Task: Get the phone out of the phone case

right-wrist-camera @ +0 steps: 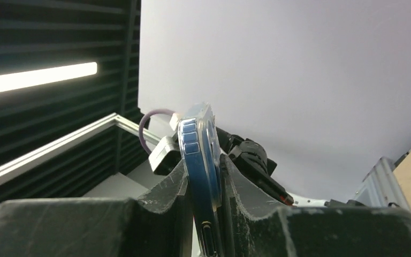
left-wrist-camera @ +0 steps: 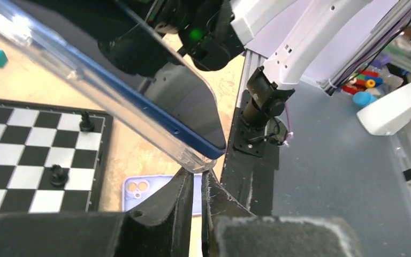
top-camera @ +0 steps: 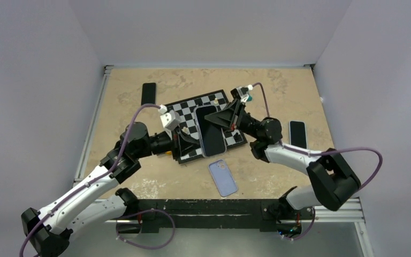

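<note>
A blue-edged phone in a clear case hangs tilted above the chessboard, its dark screen up in the top view. In the right wrist view the phone stands between the fingers of my right gripper, which is still closing on it from the upper right in the top view. My left gripper has its fingertips closed at the case's lower corner; how much of the case lies between them is hard to see.
A chessboard with a few pieces lies below. A lilac case or phone lies in front, a black phone at back left, another phone at right.
</note>
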